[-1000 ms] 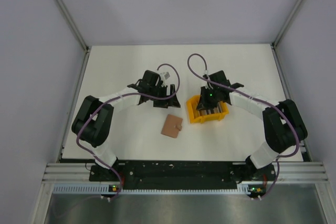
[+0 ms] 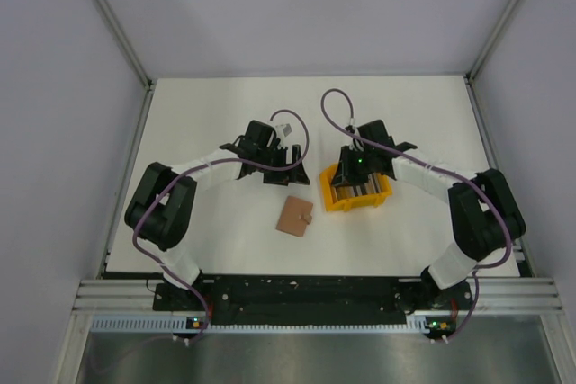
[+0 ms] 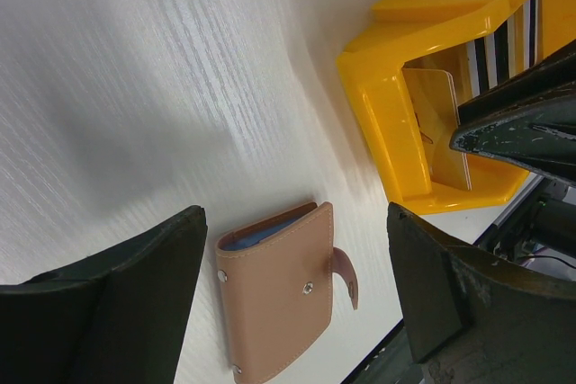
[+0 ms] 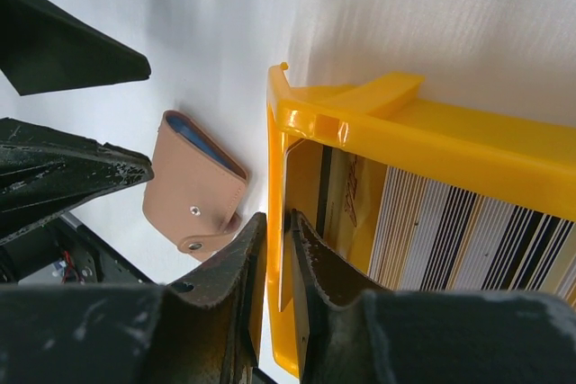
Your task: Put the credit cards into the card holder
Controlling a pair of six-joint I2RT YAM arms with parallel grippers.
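A brown leather card holder (image 2: 295, 216) lies on the white table, its blue-lined mouth slightly parted in the left wrist view. Above its far end hovers my left gripper, open and empty, its fingers wide apart. Beside the holder stands a yellow box (image 2: 347, 205) with several cards (image 4: 432, 231) upright in a row. At the box's end nearest the holder, a thin card (image 3: 441, 123) stands apart from that row. My right gripper is shut there, with this card's edge running between its fingertips; the card's lower part is inside the box.
The box wall (image 3: 382, 123) rises close beside the right fingertips. Both grippers are near each other, with a narrow gap of table between box and holder. The table's left side (image 2: 207, 231) and back are bare.
My right gripper has shifted very slightly at the box. The left arm has barely moved; holder and box are in the same places.
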